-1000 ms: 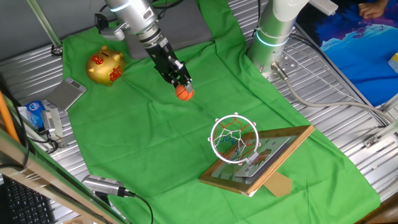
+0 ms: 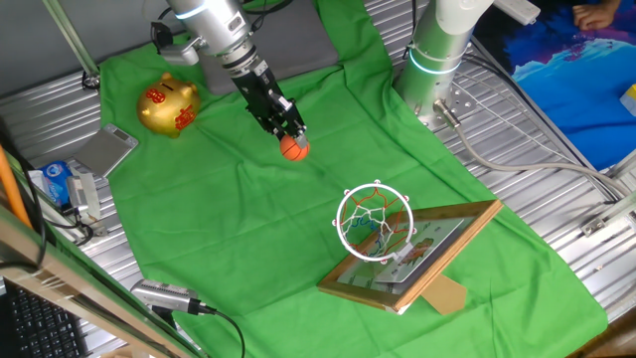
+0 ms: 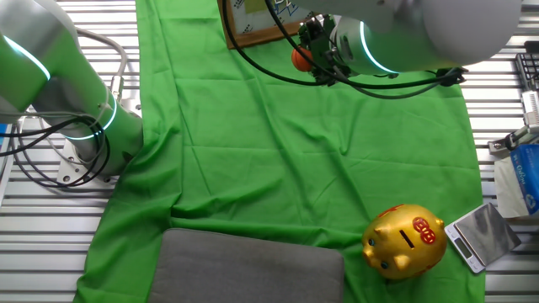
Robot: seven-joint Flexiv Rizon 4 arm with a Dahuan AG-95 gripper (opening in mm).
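Observation:
A small orange basketball (image 2: 294, 148) sits at the tips of my gripper (image 2: 290, 137), which appears shut on it above the green cloth. In the second exterior view the ball (image 3: 301, 59) shows beside the dark fingers, partly covered by the arm and its cables. A white hoop ring (image 2: 341, 237) with a red, white and blue net is fixed to a wooden-framed backboard (image 2: 475, 221), to the lower right of the ball in the first exterior view. Ball and hoop are clearly apart. In the second view, only part of the backboard's frame (image 3: 256, 38) shows, at the top.
A gold piggy bank (image 2: 167, 105) and a small scale (image 2: 106, 151) stand at the left. Behind the gripper lies a grey pad (image 3: 248, 268). A camera-like device (image 2: 171, 295) sits near the front left edge. The middle of the green cloth (image 2: 224, 214) is clear.

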